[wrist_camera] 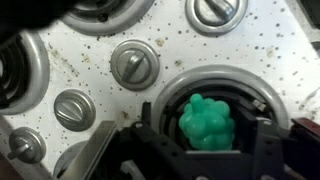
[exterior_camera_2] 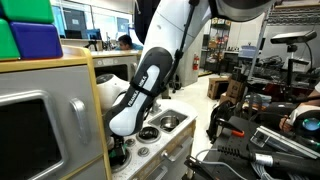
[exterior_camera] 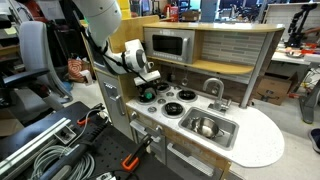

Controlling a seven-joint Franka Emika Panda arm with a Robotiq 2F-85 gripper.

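Observation:
A bright green, lumpy thing (wrist_camera: 207, 124) sits over the dark ringed burner (wrist_camera: 172, 112) at the front left of the stove in the wrist view. The dark fingers of my gripper come in from the bottom edge of that view, around the near side of the green thing. Whether they touch it is hidden. From exterior view 1, the white arm (exterior_camera: 135, 56) reaches down over the left burners, with green (exterior_camera: 147, 96) showing below it. In exterior view 2, the arm (exterior_camera_2: 130, 98) bends down to the stovetop, and its fingertips are hard to make out.
Several other burners and control knobs (wrist_camera: 134, 65) surround this spot. A sink (exterior_camera: 208, 124) with a faucet (exterior_camera: 217, 92) lies to the right, beside clear white counter (exterior_camera: 258, 142). The microwave (exterior_camera: 169, 45) and wooden shelf (exterior_camera: 225, 46) stand close behind the arm.

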